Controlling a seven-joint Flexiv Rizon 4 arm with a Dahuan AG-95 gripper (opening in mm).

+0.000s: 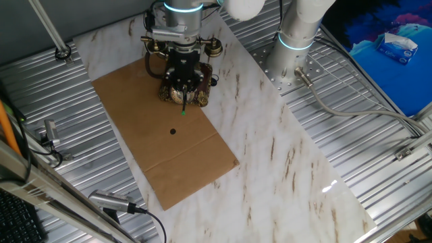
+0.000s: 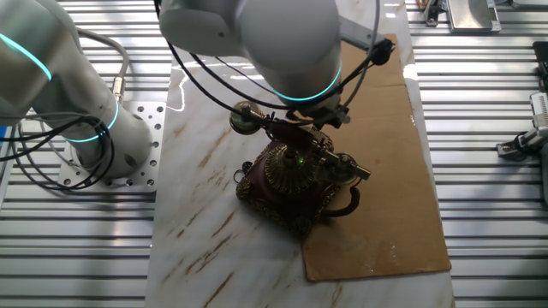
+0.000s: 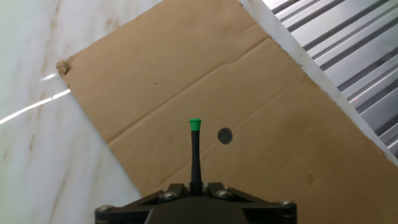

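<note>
My gripper appears at the bottom of the wrist view, its black fingers close together around a thin black stick [image 3: 196, 158] with a green tip [image 3: 195, 125]. In exterior view 1 the stick points down in front of an ornate old-style telephone [image 2: 262, 190], which stands partly on the cardboard [image 1: 138, 111]. The telephone's handset lies across its top. A small dark round spot [image 1: 173, 131] marks the cardboard, and the wrist view has that spot just right of the green tip. Whether the tip touches anything is unclear. Exterior view 2 hides the gripper behind the arm.
The cardboard lies on a marble-patterned board [image 1: 270, 162], whose right side is clear. Around it runs a slatted metal table [image 1: 74, 101]. A camera [image 1: 111, 200] with a cable is at the front left, and the arm's base [image 1: 287, 64] stands at the back right.
</note>
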